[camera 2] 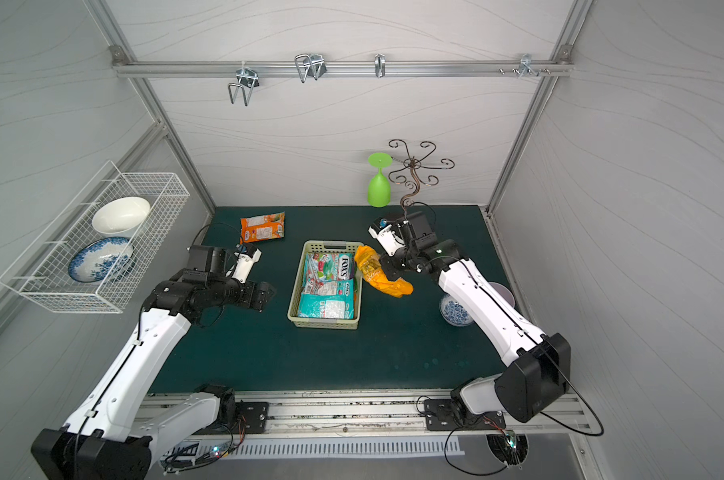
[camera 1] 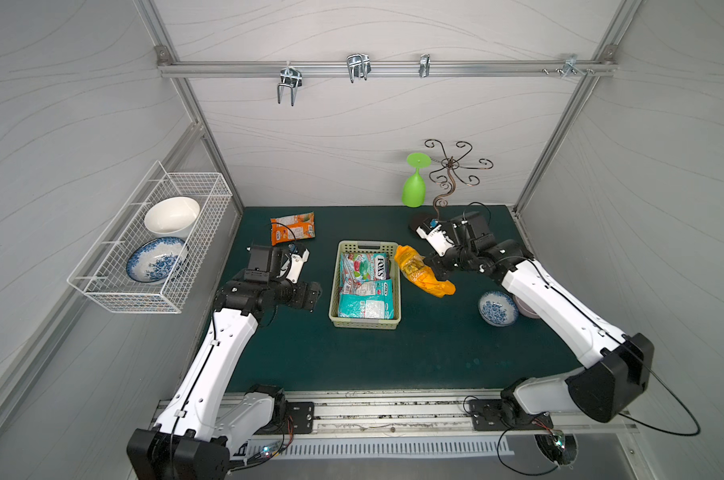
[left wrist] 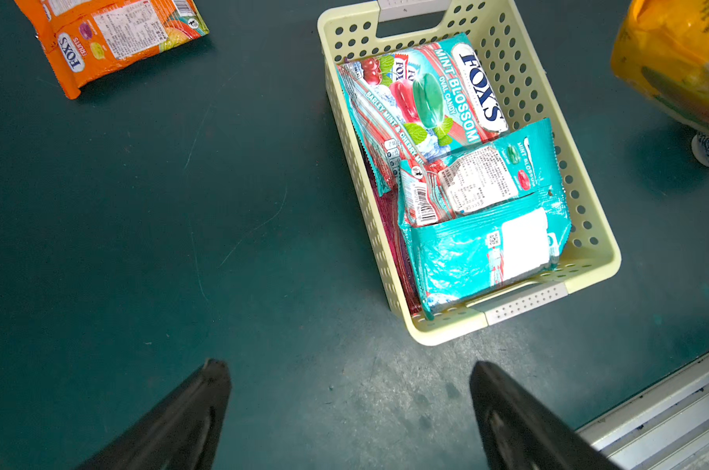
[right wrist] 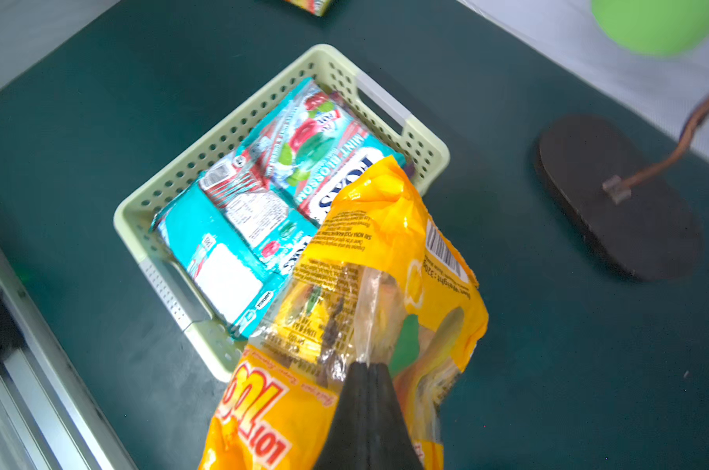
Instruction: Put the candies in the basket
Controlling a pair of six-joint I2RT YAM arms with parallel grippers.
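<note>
A yellow candy bag (right wrist: 440, 274) hangs from my right gripper, whose fingers are closed on its middle seam. In the top left view this bag (camera 1: 419, 270) is held just right of the pale green basket (camera 1: 335, 297). Teal mint candy bags (left wrist: 440, 105) lie inside the basket, with a dark red wrapper (left wrist: 397, 243) partly hidden under them. An orange candy bag (left wrist: 119, 35) rests on the table to the left of the basket. My left gripper is open and empty, left of the basket.
The stand with a dark oval base (right wrist: 616, 196) and a green goblet (camera 1: 414, 185) stand at the back. Blue-patterned bowl (camera 1: 497, 309) sits at the right. A wire rack (camera 1: 122, 300) hangs on the left. Table in front of the basket is clear.
</note>
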